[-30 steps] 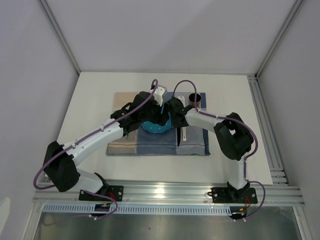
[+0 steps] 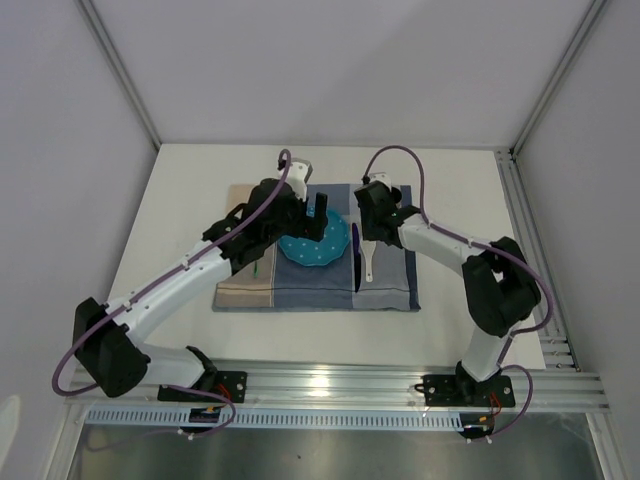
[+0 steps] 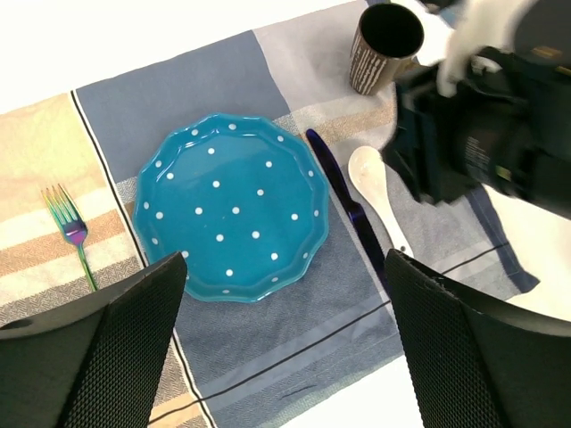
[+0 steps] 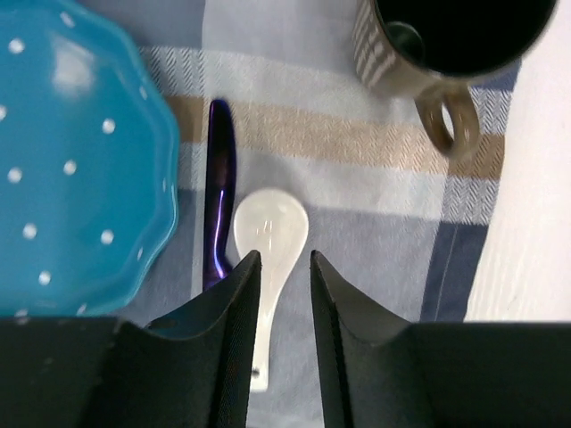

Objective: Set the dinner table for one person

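A teal dotted plate (image 3: 230, 205) lies centred on the striped placemat (image 3: 268, 366). Left of it is a rainbow fork (image 3: 71, 227); right of it a dark purple knife (image 4: 219, 178) and, beside that, a white spoon (image 4: 270, 223). A mug (image 4: 401, 71) stands above the spoon, its handle toward the bottom of the right wrist view. My left gripper hangs over the plate, open and empty. My right gripper is over the spoon and knife, part open, with nothing visibly held.
Both arms are apart above the placemat. Bare white table (image 2: 180, 190) surrounds the mat, with metal rails along the edges.
Both grippers have moved apart: the left one back to the left, the right one rightward toward the mug's side. The objects on the mat appear unmoved.
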